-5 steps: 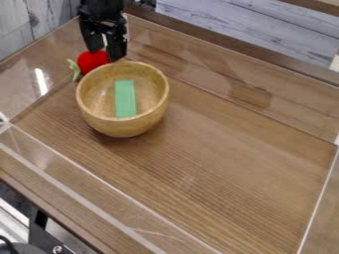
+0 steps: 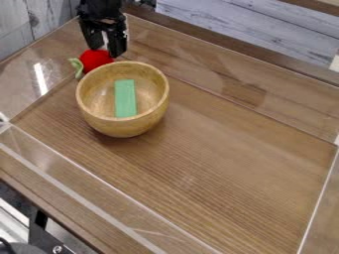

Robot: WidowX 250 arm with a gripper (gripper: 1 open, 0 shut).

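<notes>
A black gripper [image 2: 103, 42] is at the top left, over a red strawberry-like object [image 2: 94, 60] with a green leafy top. Whether its fingers hold anything is too small to tell. A wooden bowl [image 2: 146, 116] sits just in front, with a green rectangular object [image 2: 125, 99] lying inside it.
The wooden tabletop [image 2: 232, 169] is clear to the right and front. Pale walls border it at the back and left.
The gripper has shifted a little upward since about a second ago. The bowl looks unchanged.
</notes>
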